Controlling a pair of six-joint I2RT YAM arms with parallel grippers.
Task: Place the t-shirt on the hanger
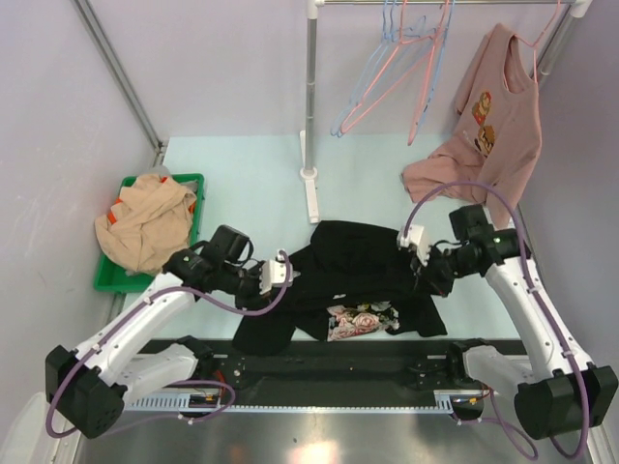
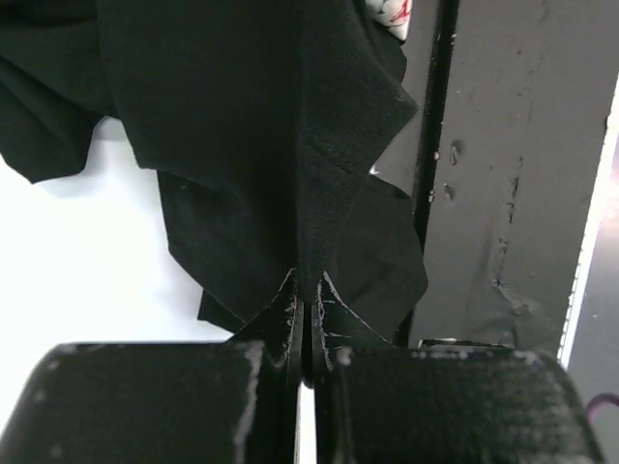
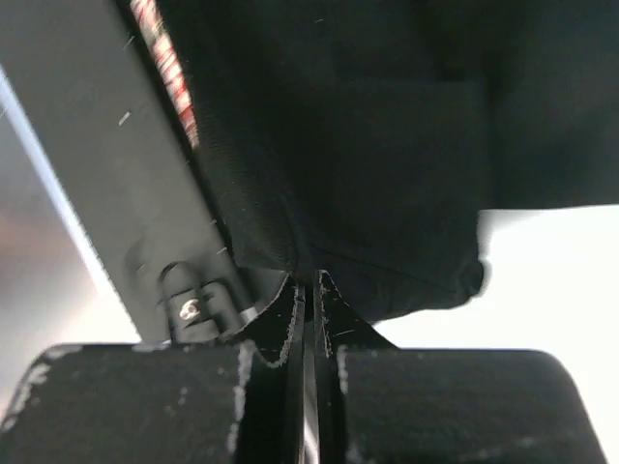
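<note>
A black T-shirt (image 1: 353, 251) with a floral print (image 1: 358, 321) lies bunched along the table's front edge, partly folded over itself. My left gripper (image 1: 269, 288) is at its left part; in the left wrist view its fingertips (image 2: 308, 290) are shut on the black cloth (image 2: 213, 145). My right gripper (image 1: 426, 280) is at the right part, shut, with its tips against the fabric (image 3: 377, 164) in the right wrist view. Pink and blue hangers (image 1: 387, 77) hang on the rail (image 1: 353, 3) at the back.
A pink T-shirt (image 1: 498, 106) hangs on a hanger at the right, its lower part on the table. A green bin (image 1: 116, 275) with beige cloth stands at the left. The table (image 1: 232, 174) is clear at the back left.
</note>
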